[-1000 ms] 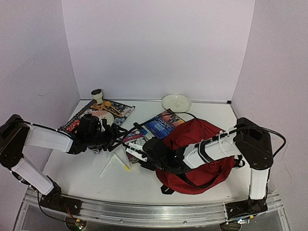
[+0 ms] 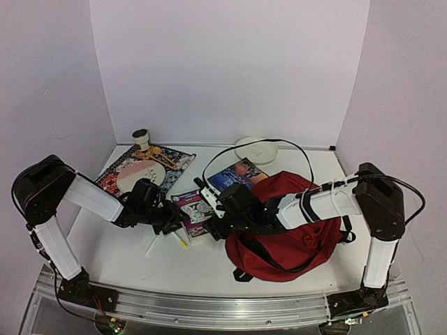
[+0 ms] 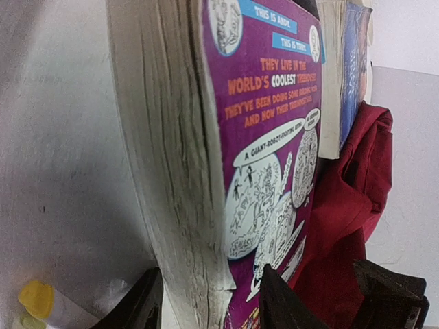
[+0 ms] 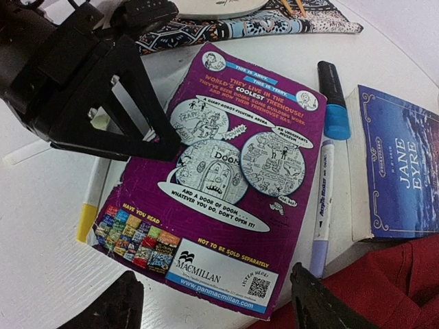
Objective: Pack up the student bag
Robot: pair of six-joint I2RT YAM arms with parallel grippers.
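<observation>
A purple comic book [image 4: 236, 236] lies back cover up on the white table. My left gripper is at its left edge, its fingers apart, one on each side of the page edge; no firm grip shows. Over the book's near end, my right gripper stands open with nothing between its fingers. A red bag [image 2: 314, 241] lies slumped under my right arm in the top view. The blue Jane Eyre book [image 4: 401, 164] is flat to the right of the comic. Between the two books are a blue-capped marker [image 4: 335, 113] and a slim purple-ended marker [image 4: 322, 205].
A yellow-ended marker [image 4: 88, 216] and a white pen [image 4: 24, 152] lie left of the comic. Behind are a patterned cloth [image 2: 180, 162] bearing a round plate [image 2: 142, 174], a cup [image 2: 141, 138] and a pale plate [image 2: 256, 152]. The front left table is clear.
My left gripper has come down and rightward onto the comic's left edge. The right gripper has shifted slightly right and up in the top view.
</observation>
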